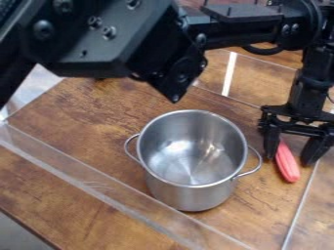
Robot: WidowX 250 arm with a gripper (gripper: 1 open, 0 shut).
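Note:
My black gripper [290,149] is at the right, low over a red elongated object [290,167] on the wooden table, with its two fingers spread on either side of that object's upper part. A steel pot [192,171] with two side handles stands empty to the left of the red object.
The wooden table [78,146] is clear left of the pot, with clear strips [117,200] along its lower left. The black arm [124,39] spans the top of the view and hides much of the back.

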